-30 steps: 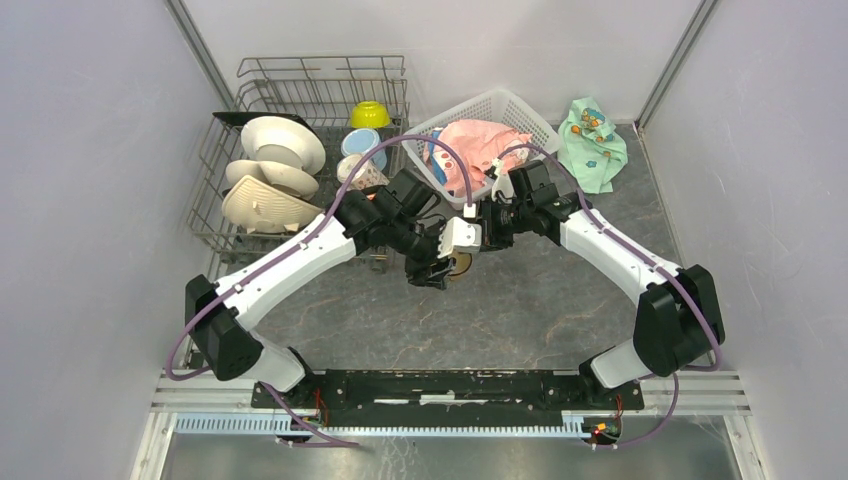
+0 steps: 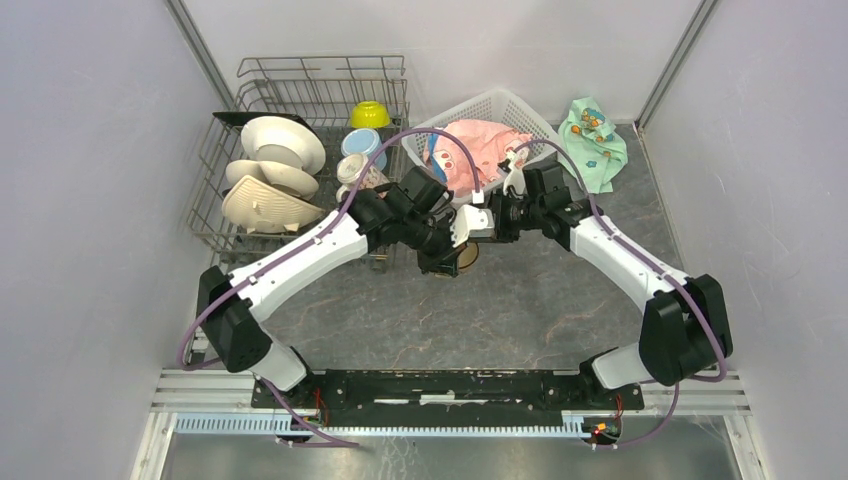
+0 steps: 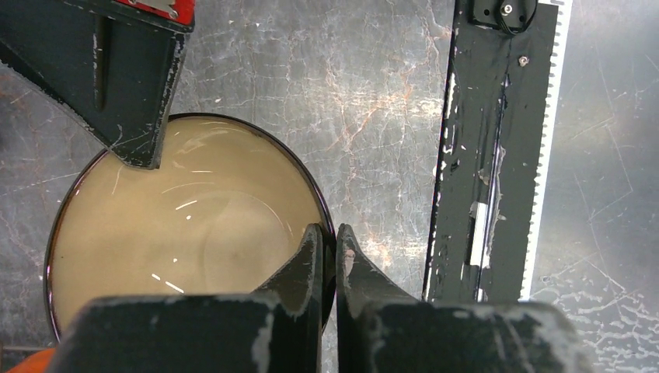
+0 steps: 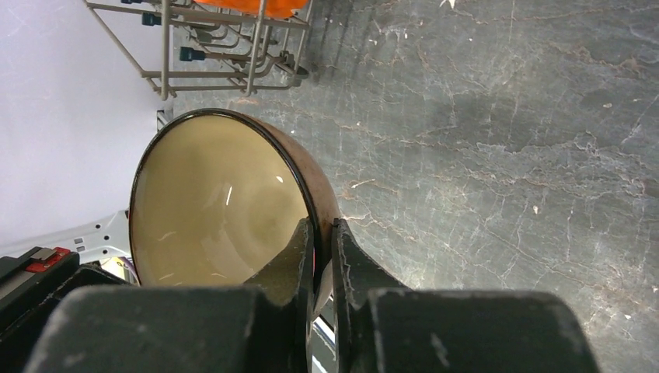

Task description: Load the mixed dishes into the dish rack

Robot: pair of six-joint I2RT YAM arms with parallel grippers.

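Observation:
A tan bowl with a dark rim [image 2: 467,256] is held above the counter between my two grippers, mostly hidden by them in the top view. My left gripper is shut on its rim. My right gripper is also shut on the rim, with the bowl [image 4: 217,194] tilted on its side in that view. The wire dish rack [image 2: 320,68] at the back left holds white plates [image 2: 285,140], beige dishes [image 2: 255,205], a yellow bowl [image 2: 369,113], a light blue cup [image 2: 360,142] and a patterned mug [image 2: 352,170].
A white basket [image 2: 505,105] with pink cloth stands at the back, behind my grippers. A green cloth [image 2: 592,150] lies at the back right. The front and right of the grey counter [image 2: 540,310] are clear.
Both grippers have shifted slightly to the right with the bowl, the left one also moving a little toward the back. The rack's contents look unchanged.

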